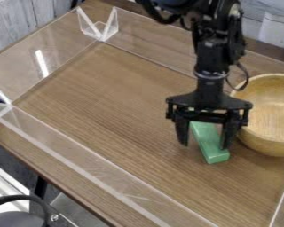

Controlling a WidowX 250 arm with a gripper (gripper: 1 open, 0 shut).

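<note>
A black robot arm reaches down from the top of the camera view to my open gripper [205, 133], whose fingers straddle a green block [213, 154] lying on the wooden table. The block's upper part is partly hidden by the gripper; whether the fingers touch it I cannot tell.
A large tan bowl [268, 111] stands just right of the gripper and block. The left and front of the table [97, 115] are mostly clear. Clear plastic pieces sit at the table's back left, and a black cable lies at the bottom left corner.
</note>
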